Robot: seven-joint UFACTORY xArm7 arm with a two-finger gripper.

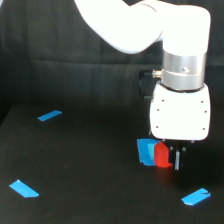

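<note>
Low over the dark table at the right stands my white gripper, its dark fingers pointing down. A small red block is just left of the fingers, partly beneath the gripper body; whether they touch is unclear. Directly left of the red block, and partly behind it, is a blue piece. Whether the blue piece is flat or a block cannot be made out. The fingers are too small and dark to show if the fingers are open or shut.
Blue tape strips mark the dark table: one at the back left, one at the front left and one at the front right. Between the left strips and the blue piece, the surface is bare. A black curtain hangs behind.
</note>
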